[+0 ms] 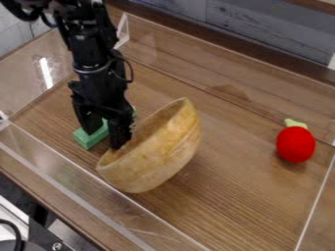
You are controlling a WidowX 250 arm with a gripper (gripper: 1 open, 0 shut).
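Observation:
A black gripper [110, 125] is low at the left-centre, over the near left edge of a yellow wooden bowl [164, 152]. The bowl is tipped steeply on its side, its edge meeting the fingers. A green block [88, 137] lies just left of the gripper, partly hidden by it. Whether the fingers are closed on the bowl's rim is hard to see.
A red tomato-like object [296, 145] with a pale green top lies at the right. The wooden table [222, 78] is clear at the back and between bowl and tomato.

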